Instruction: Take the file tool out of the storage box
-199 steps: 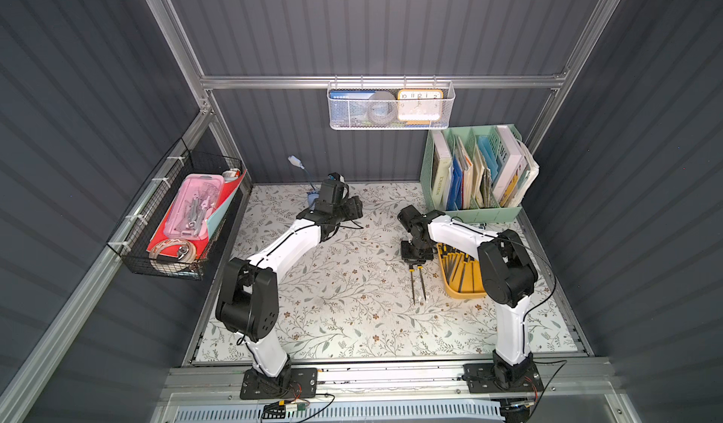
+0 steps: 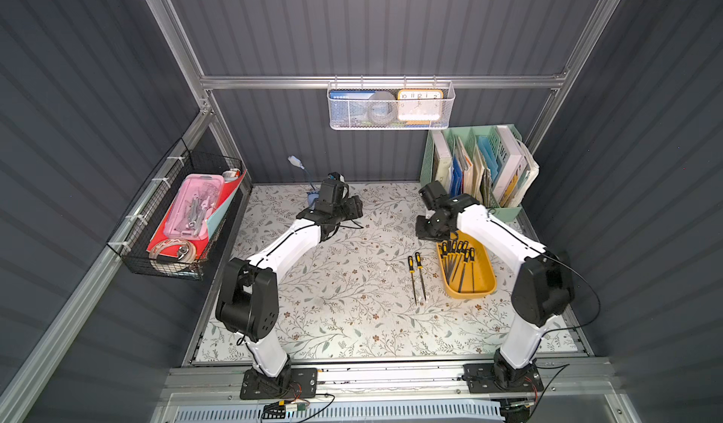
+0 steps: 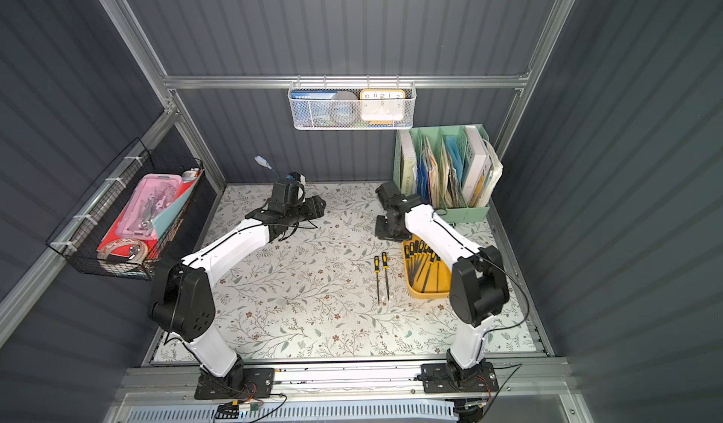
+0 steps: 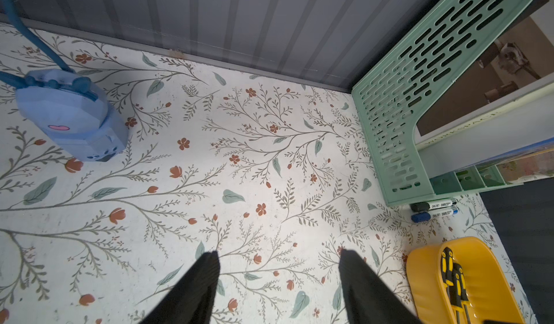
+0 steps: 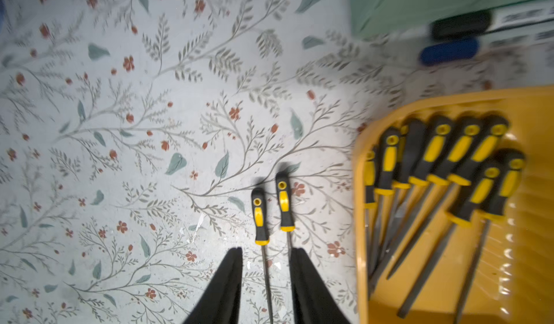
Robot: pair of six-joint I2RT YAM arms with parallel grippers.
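Note:
Two file tools with black-and-yellow handles lie side by side on the patterned table, the left file [image 5: 260, 223] and the right file [image 5: 284, 200]. Just to their right stands the yellow storage box [image 5: 360, 208], holding several more files [image 5: 430, 145]. My right gripper hovers above the table, apart from both loose files, its fingers parted and nothing held. The right forearm covers part of the box in the top right view. Farther left and back, my left gripper is open over bare table with nothing between its fingers.
A green file rack [image 2: 482, 213] full of folders stands behind the box, with two markers [image 4: 435, 208] at its foot. A blue lamp [image 4: 75, 113] sits at the back left. The front and middle of the table are free.
My right gripper has risen and moved back and right, away from the left file's handle. Both loose files stay on the table. The left arm is nearly still.

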